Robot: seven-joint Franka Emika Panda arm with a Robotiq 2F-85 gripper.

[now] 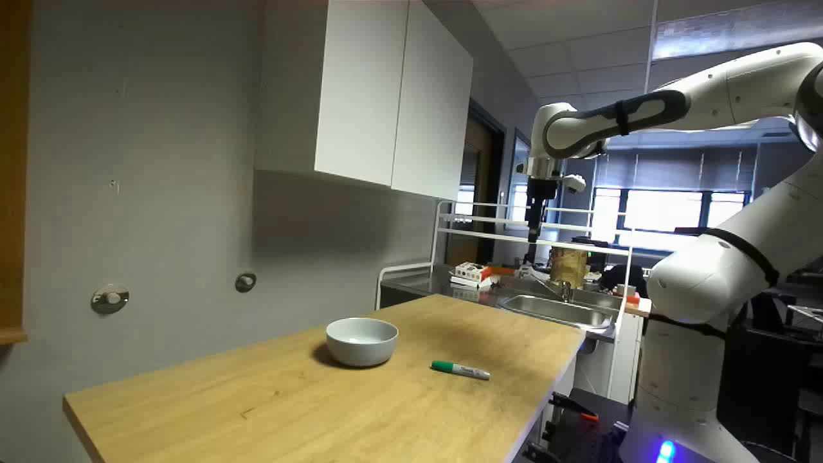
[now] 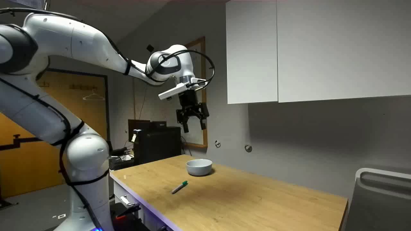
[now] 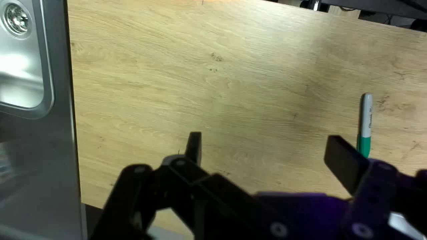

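Observation:
High above the table, my gripper (image 2: 195,130) points downward and stands open, with nothing between its fingers. The wrist view has its two black fingers (image 3: 194,148) spread wide over bare wood. A marker with a grey body and green cap (image 1: 460,370) lies flat on the table; in the wrist view the marker (image 3: 366,124) is on the right, partly behind the right finger. Close by it, a light grey bowl (image 2: 199,167) stands upright. From exterior view 1 the bowl (image 1: 362,343) looks empty, though its bottom is only partly visible.
The wooden table (image 2: 246,196) is otherwise clear. White wall cabinets (image 1: 397,92) overhang its rear side. A metal sink (image 1: 559,310) adjoins one end, with a white rack (image 1: 532,242) and small boxes (image 1: 472,274) near it.

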